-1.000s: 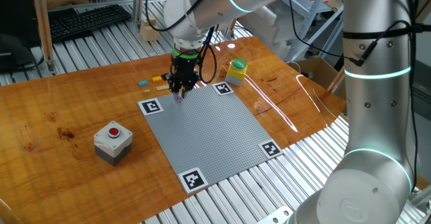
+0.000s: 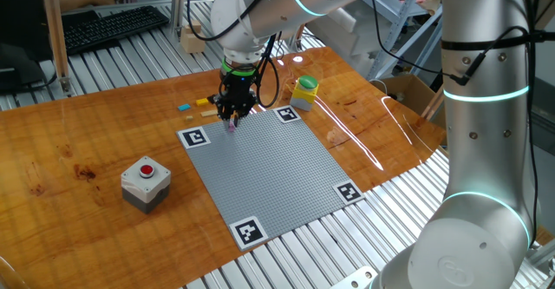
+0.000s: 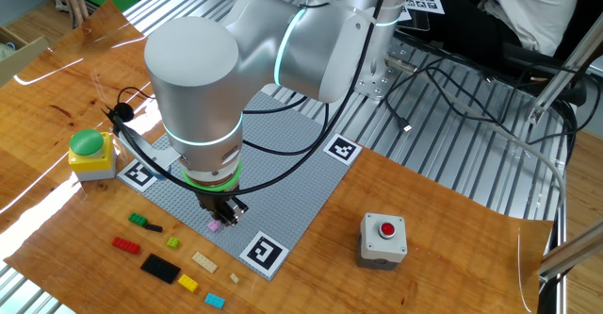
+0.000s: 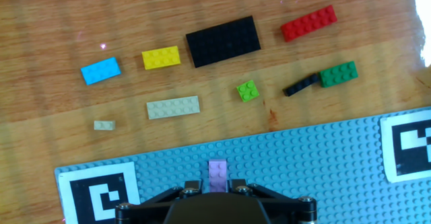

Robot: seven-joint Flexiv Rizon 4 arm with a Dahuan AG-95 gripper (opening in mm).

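Observation:
A lilac brick (image 4: 217, 175) shows at the lower middle of the wrist view, over the edge strip of the studded baseplate (image 4: 296, 153). My gripper has one finger on either side of the brick's near end. Whether the fingers press on it or stand slightly apart is not clear. In exterior view 2 the lilac brick (image 3: 215, 225) appears at the fingertips, low over the baseplate (image 3: 273, 187). From exterior view 1 the gripper (image 2: 231, 120) is at the plate's far edge, between two corner markers; the arm's dark fingers mostly cover the brick.
Beyond the plate lie loose bricks: blue (image 4: 101, 70), yellow (image 4: 161, 58), large black (image 4: 223, 41), red (image 4: 308, 23), green (image 4: 339, 74), lime (image 4: 248, 91) and beige (image 4: 173, 107). A red-button box (image 2: 146, 183) and a green-button box (image 2: 304, 92) flank the plate.

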